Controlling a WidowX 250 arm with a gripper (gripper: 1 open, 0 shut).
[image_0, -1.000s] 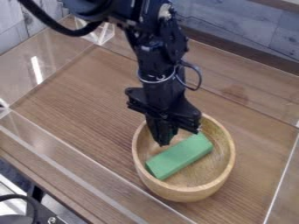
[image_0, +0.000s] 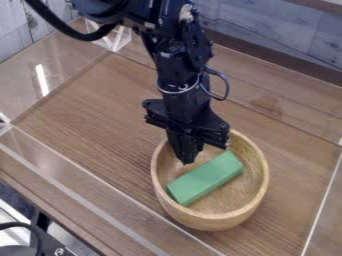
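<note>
A round wooden bowl (image_0: 231, 212) sits on the table at the lower right, holding a green rectangular block (image_0: 205, 180) lying flat and slanted in it. My black gripper (image_0: 186, 150) hangs over the back left of the bowl, fingers pointing down, above and behind the block. Whether the fingers stand open or shut is hard to make out.
The wooden table (image_0: 74, 130) is clear on the left and at the right of the bowl. A grey wall (image_0: 281, 40) runs along the back. Black cables or parts lie at the lower left corner.
The gripper has shifted very slightly; the bowl and green block look essentially as before.
</note>
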